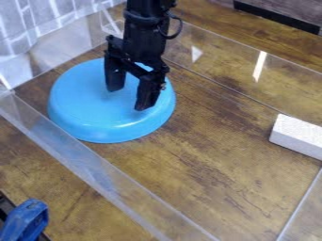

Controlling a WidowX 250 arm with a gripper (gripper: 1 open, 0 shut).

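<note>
A black robot gripper (136, 80) hangs from the top centre over a large blue round disc (94, 104) in the upper left of the wooden surface. Its two black fingers are spread apart over the disc, one toward the left and one toward the lower right, with only blue visible between them. Whether the fingertips touch the disc is hard to tell.
A white block (297, 134) lies at the right. A blue object (23, 220) is at the lower left corner. Clear plastic edges run along the left and right. The wood below and right of the disc is otherwise clear.
</note>
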